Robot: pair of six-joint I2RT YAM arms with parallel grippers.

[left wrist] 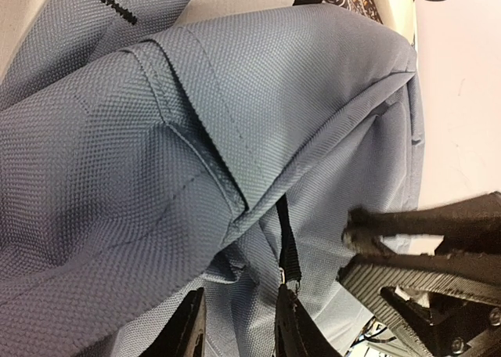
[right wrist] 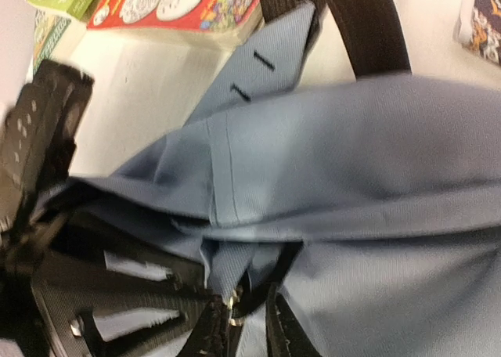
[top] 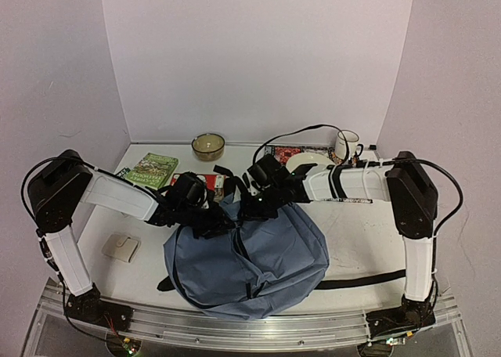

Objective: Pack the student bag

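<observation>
The grey-blue bag (top: 282, 263) lies crumpled across the front middle of the table, a black zipper strip (left wrist: 286, 236) running down into it. My left gripper (top: 227, 225) and my right gripper (top: 244, 210) meet at the bag's upper middle, by the top of that strip. In the left wrist view the fingertips of my left gripper sit at the bottom edge near the zipper; in the right wrist view those of my right gripper are beside a small metal piece on it. Whether either holds fabric or the zipper pull is unclear.
Green books (top: 153, 169), a red book (top: 182, 182), a bowl (top: 208, 146), a plate (top: 307, 160) and a mug (top: 347, 140) line the back. A small beige wallet (top: 120, 247) lies at the left. The table's right side is mostly bare, with a black strap along the front.
</observation>
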